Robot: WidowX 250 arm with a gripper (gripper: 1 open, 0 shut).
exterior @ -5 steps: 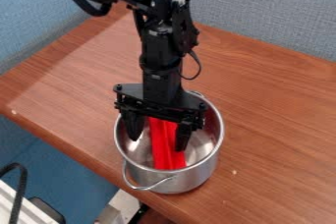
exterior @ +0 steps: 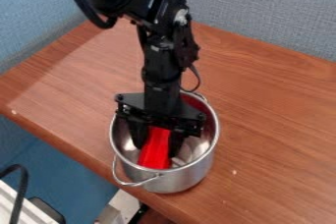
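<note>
A steel pot [exterior: 184, 176] with a wire handle stands near the table's left front edge. Inside it lies a long red object [exterior: 155, 149], its upper part hidden by the black gripper [exterior: 157, 130]. The gripper reaches down into the pot from above and is shut on the red object, though its fingertips are mostly hidden by its own body and the pot's wall.
The wooden table [exterior: 269, 120] is bare to the right of and behind the pot. Below the table's left edge are a blue floor, a black cable and a pale box at the lower left.
The gripper has closed, and the red object's lower end has moved left. The pot has shifted slightly left too.
</note>
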